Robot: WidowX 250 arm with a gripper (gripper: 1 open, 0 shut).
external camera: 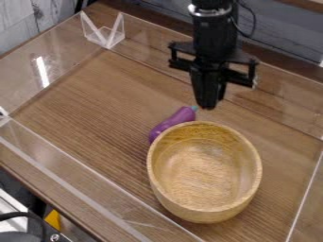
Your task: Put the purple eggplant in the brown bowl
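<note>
The purple eggplant (169, 125) lies on the wooden table, slanted, right by the upper-left rim of the brown bowl (258, 163); its lower end looks close to or against that rim. My black gripper (203, 102) hangs behind the bowl, just right of the eggplant's greenish tip in the image. Its fingers are shut with nothing visible between them, and the eggplant is outside them. The bowl is empty. How high the fingertips are above the table is hard to judge.
A clear plastic V-shaped piece (104, 31) stands at the back left. Dark cables and a black device (28, 225) occupy the lower-left corner. The table's left half is otherwise clear, and bare wood lies right of the bowl.
</note>
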